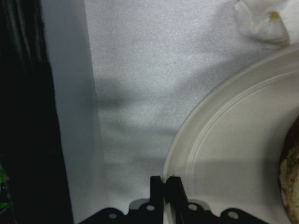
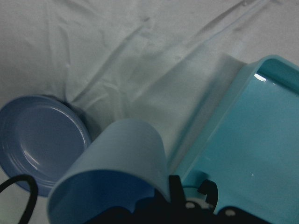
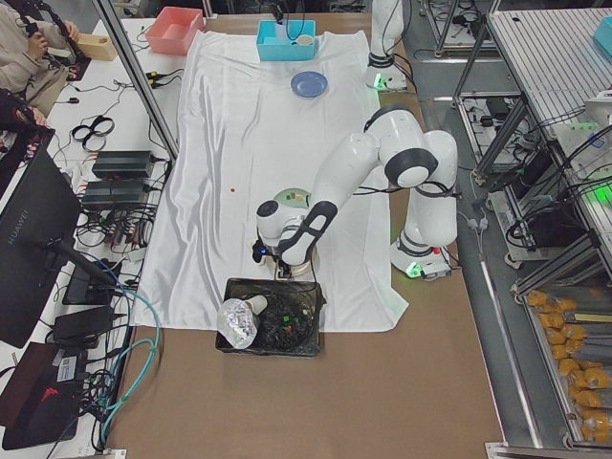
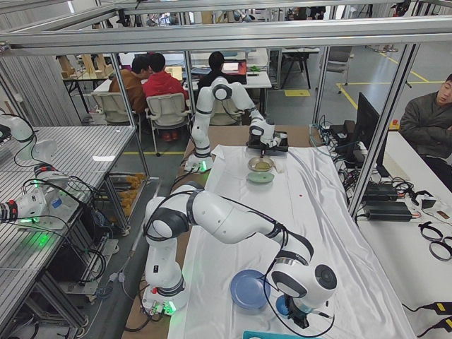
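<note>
My left gripper is shut on the rim of a white plate (image 1: 224, 140) with brown food on it, beside a black-lined bin (image 3: 273, 339). In the right wrist view my right gripper is shut on a light blue cup (image 2: 126, 144), held tilted between a blue plate (image 2: 42, 140) and a turquoise tray (image 2: 247, 144).
A pale green plate (image 4: 260, 177) lies behind the white one. A crumpled napkin (image 1: 261, 21) rests near the white plate. The middle of the white cloth is mostly clear.
</note>
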